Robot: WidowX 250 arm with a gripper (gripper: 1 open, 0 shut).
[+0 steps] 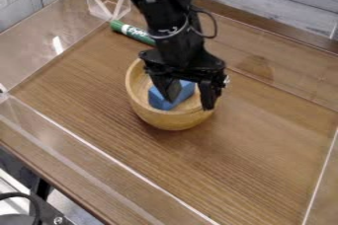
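My black gripper (181,83) hangs from the top of the camera view, open, with its fingers down in and over a tan wooden bowl (169,118) at the middle. A blue object (169,96) lies in the bowl between and behind the fingers, partly hidden by them.
A green cylindrical object (129,31) lies behind the bowl at the upper left, near a clear plastic item (106,4). The wooden table (238,170) is bare at front and right. White walls or edges border it at back and left. A black cable shows at lower left.
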